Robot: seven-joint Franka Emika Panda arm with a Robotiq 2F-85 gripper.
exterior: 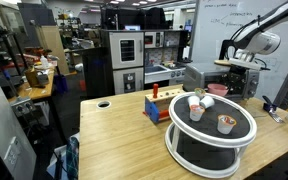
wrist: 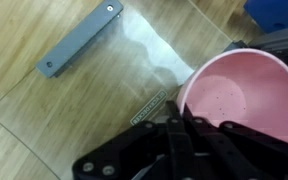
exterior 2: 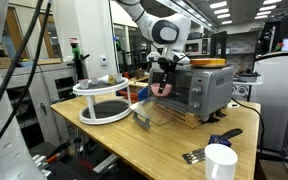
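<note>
A pink bowl (wrist: 246,98) fills the right side of the wrist view, its rim between the black fingers of my gripper. My gripper is shut on that rim. In the second exterior view the bowl (exterior 2: 160,89) hangs tilted in front of the silver toaster oven (exterior 2: 202,92), above its lowered glass door (exterior 2: 162,112). The first exterior view shows the bowl (exterior: 217,89) small, beyond the round tiered stand. My fingers are mostly hidden there.
The two-tier stand (exterior: 174,121) carries several cups. An orange plate sits on top of the oven. A white mug (exterior 2: 220,162) and a dark-handled spatula (exterior 2: 196,156) are near the table's front right. Bare wood (exterior 2: 144,150) lies ahead of the oven door.
</note>
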